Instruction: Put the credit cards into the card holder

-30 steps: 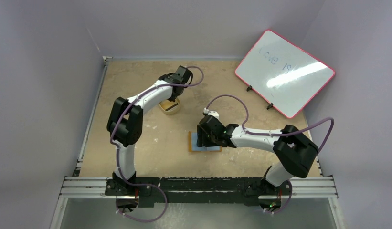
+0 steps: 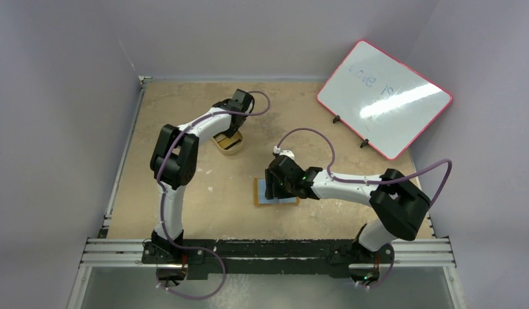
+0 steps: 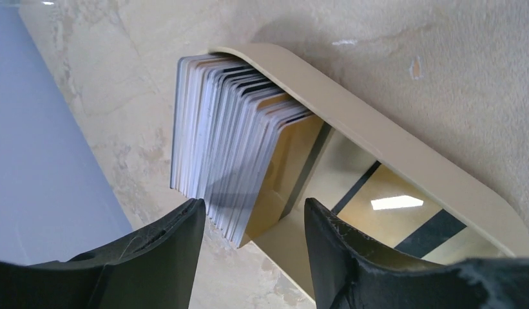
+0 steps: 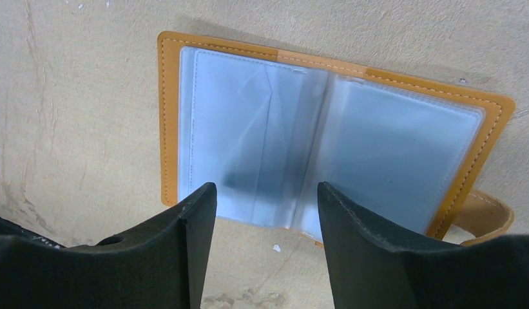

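A thick stack of credit cards (image 3: 232, 141) stands on edge at one end of a round-ended tan box (image 3: 390, 148). My left gripper is open near the stack, with its fingers apart and nothing held. From above, the left gripper (image 2: 232, 134) is over the box (image 2: 230, 150). The card holder (image 4: 249, 129) lies spread flat on the table, with brown stitched edges and two clear bluish pockets in which no card shows. Over its near side, my right gripper is open and empty. The right arm covers part of the holder (image 2: 260, 192) from above.
A white board (image 2: 387, 96) with a red frame and handwriting leans at the back right. The holder's small brown strap (image 4: 487, 215) sticks out at its right. Bare tabletop (image 2: 216, 206) lies between the box and the front edge.
The left gripper has shifted a little to the left. The right arm, the box and the holder look unmoved.
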